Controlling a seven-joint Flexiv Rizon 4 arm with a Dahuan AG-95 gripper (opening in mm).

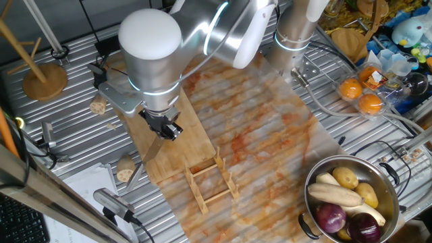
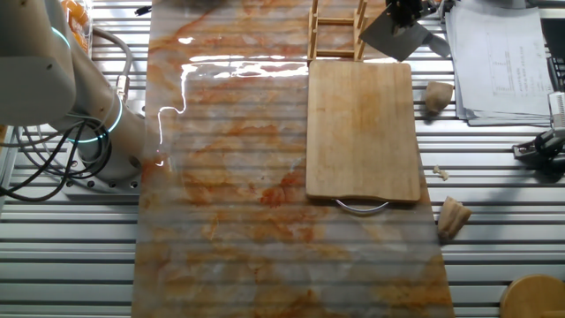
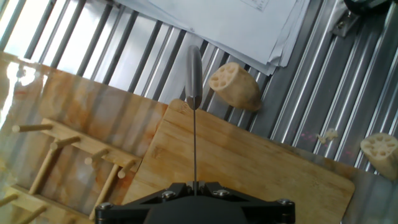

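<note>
My gripper (image 1: 169, 129) is shut on the blade of a knife (image 3: 194, 143). In the wrist view the blade shows edge-on as a thin line between the fingers, and the grey handle (image 3: 194, 78) points away from me. Exterior view 2 shows the broad flat of the blade (image 2: 393, 41) beside the rack. Under the gripper in exterior view 1 lies a wooden cutting board (image 1: 182, 128). A wooden pegged rack (image 1: 210, 185) stands at the board's end. Whether the blade touches the board I cannot tell.
Cut lotus root pieces (image 2: 439, 95) lie on the ribbed metal table beside the board. A steel pot (image 1: 312, 202) of vegetables stands at the right in exterior view 1. Papers (image 2: 499, 66) lie beyond the knife handle. The marbled mat (image 2: 229, 185) is mostly clear.
</note>
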